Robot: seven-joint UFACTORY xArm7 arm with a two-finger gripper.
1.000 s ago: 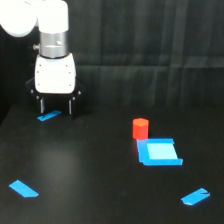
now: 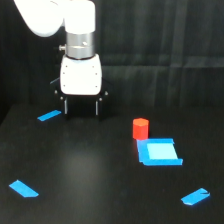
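A red block [image 2: 140,128] rests on the dark table, right of the middle. Just in front of it, a pale square [image 2: 160,151] lies inside a blue border [image 2: 158,163]. My gripper [image 2: 82,108] hangs at the back left, below the white end of the arm. Its two thin dark fingers stand wide apart, so it is open, with nothing visible between them. A broad gap lies between the gripper and the red block.
Strips of blue tape mark the table: one at the back left [image 2: 49,115], one at the front left [image 2: 23,188] and one at the front right [image 2: 195,196]. A dark curtain [image 2: 150,60] closes off the back. The table's middle is bare.
The arm and its open gripper have moved right, away from the back left tape strip. The red block and the bordered square have stayed put.
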